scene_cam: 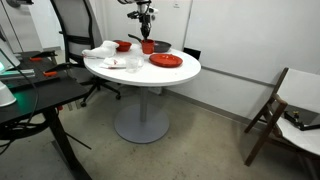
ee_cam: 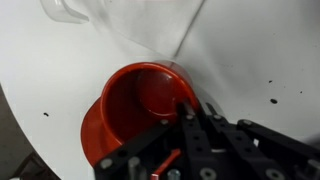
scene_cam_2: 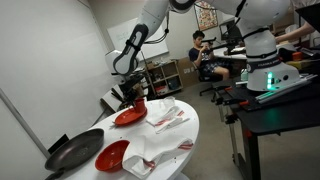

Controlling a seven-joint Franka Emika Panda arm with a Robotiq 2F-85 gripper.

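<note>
A red mug (ee_cam: 130, 92) fills the middle of the wrist view, with its mouth facing the camera. My gripper is shut on its rim side; the fingers lie dark against the wall. In exterior view 1 the mug (scene_cam: 148, 46) appears under the gripper (scene_cam: 146, 36), near the back of the round white table. A red plate (scene_cam: 165, 60) lies to its right and nearer that camera. Part of the red plate (ee_cam: 93, 132) shows below the mug in the wrist view. Whether the mug's base touches anything is hidden.
A black pan (scene_cam_2: 75, 150) and a red bowl (scene_cam_2: 112, 155) are on the table (scene_cam_2: 182, 165), with white cloth (scene_cam_2: 155, 148) beside them. A clear glass (scene_cam: 132, 64) stands near the front. Bare tabletop lies right of the plate.
</note>
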